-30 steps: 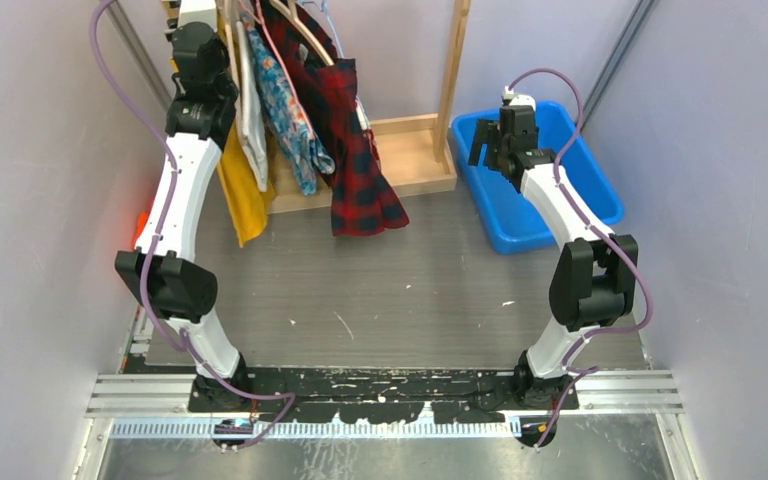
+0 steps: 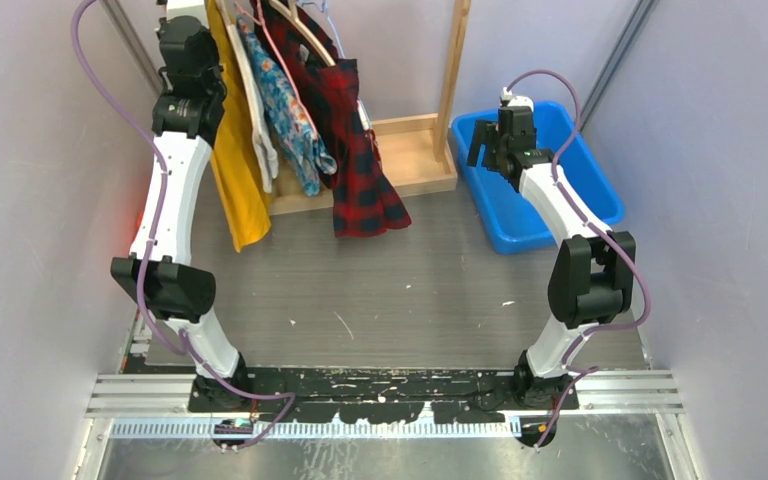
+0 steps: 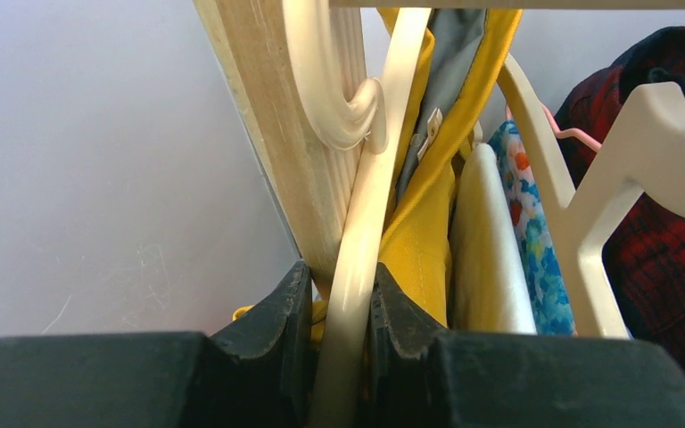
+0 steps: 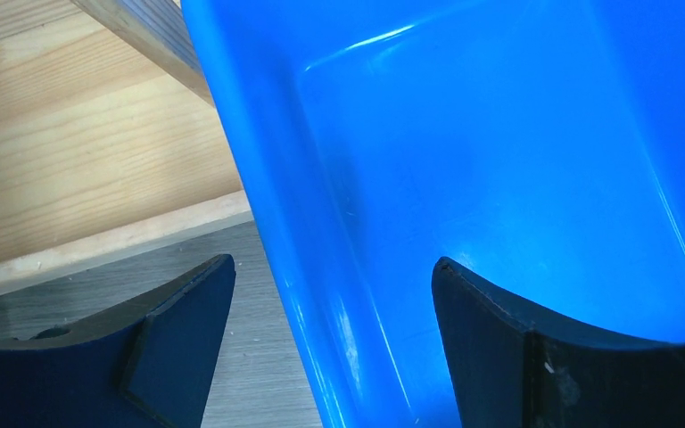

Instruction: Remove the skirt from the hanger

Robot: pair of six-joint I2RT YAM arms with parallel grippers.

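A yellow garment (image 2: 240, 200) hangs at the left end of the rack, its hanger strap and fabric (image 3: 419, 250) visible behind a pale wooden hanger (image 3: 376, 169). My left gripper is up at the rack's left post, its fingers on either side of that hanger's arm and part open or closing on it; whether it grips is unclear. My right gripper stands open over the left wall of the blue bin (image 2: 505, 235), nothing between its fingers.
Floral (image 2: 300, 140), white and red plaid (image 2: 360, 200) garments hang to the right of the yellow one. The wooden rack base (image 2: 410, 170) lies below. The grey floor in front is clear.
My left gripper and forearm have moved leftward in the top view, toward the rack's left post. The hanging garments shifted slightly. The right arm is still.
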